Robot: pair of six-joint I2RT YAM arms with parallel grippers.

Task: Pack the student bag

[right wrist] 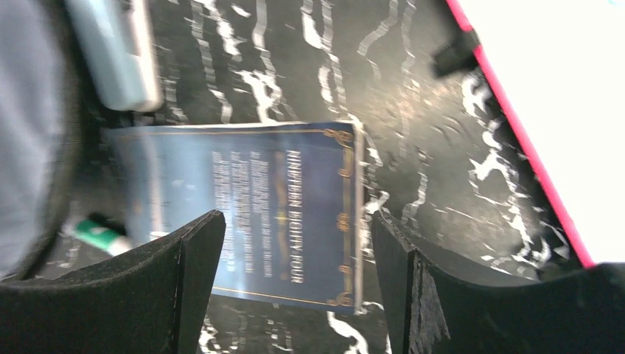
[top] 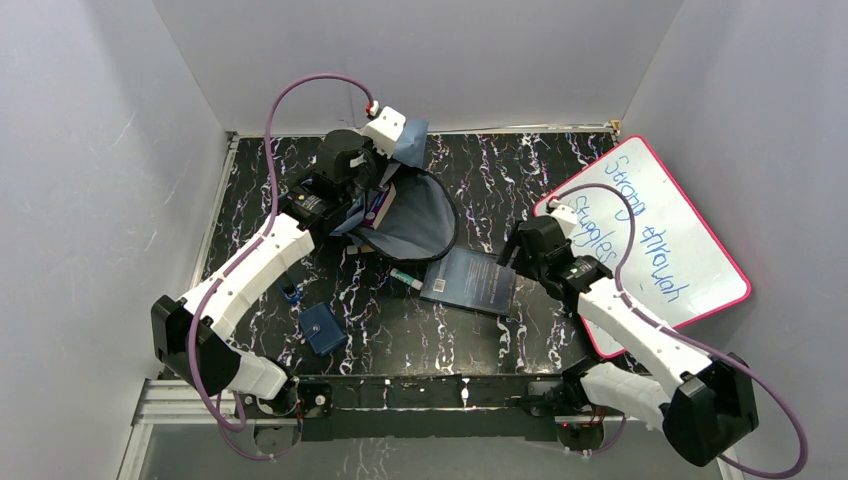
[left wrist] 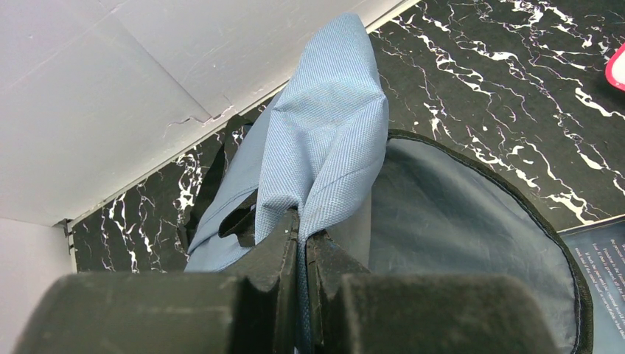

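Observation:
The blue-grey bag (top: pixel 412 218) lies with its mouth spread wide at the table's back left. A gathered fold of its light blue fabric (left wrist: pixel 324 140) stands up between the fingers of my left gripper, which is shut on it. Inside the bag a purple-and-cream box or book (top: pixel 378 207) partly shows. A dark blue book (top: pixel 468 280) lies flat beside the bag's rim. Over that book's right side, my right gripper stands open and empty. A small white-and-green tube (top: pixel 406 279) rests between book and bag.
Leaning along the right side is a red-edged whiteboard (top: pixel 665 240) with blue handwriting. At front left lie a dark blue wallet or notebook (top: pixel 323 329) and a small blue item (top: pixel 290 291). The front middle of the marble table (top: pixel 430 345) is clear.

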